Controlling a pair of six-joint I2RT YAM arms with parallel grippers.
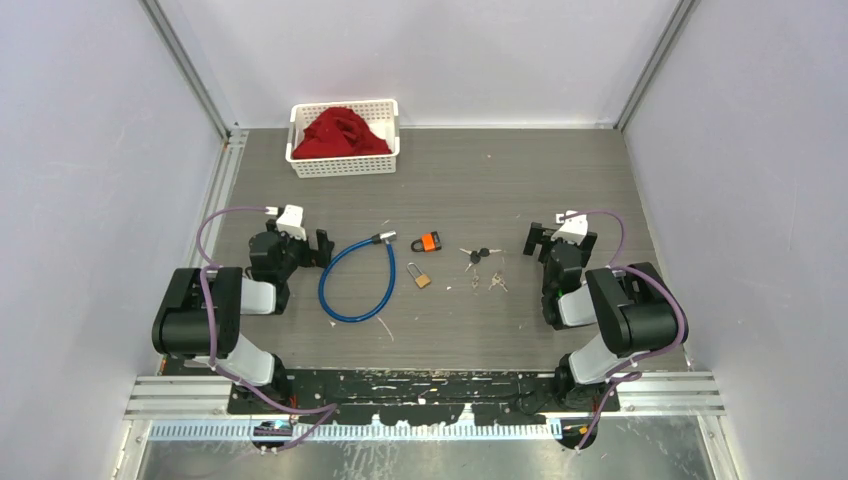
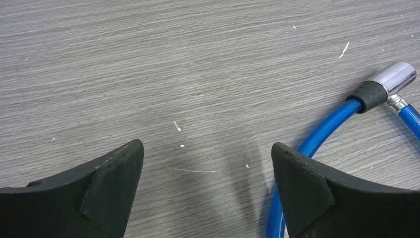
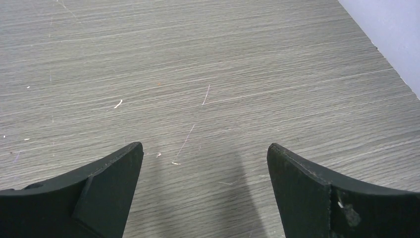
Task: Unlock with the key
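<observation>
In the top view a blue cable lock [image 1: 341, 317] lies looped on the table, its silver head [image 2: 396, 77] at upper right in the left wrist view. A brass padlock [image 1: 423, 281] and an orange-black padlock [image 1: 429, 241] lie at the centre. Several small keys [image 1: 475, 256] lie right of them, some with black heads. My left gripper stands open over the table beside the cable, nothing between its fingers. My right gripper is open over bare table, right of the keys.
A white basket [image 1: 340, 170] with red cloth stands at the back left. The table [image 1: 500, 170] is clear at the back centre and right. Pale walls border it on the sides and back.
</observation>
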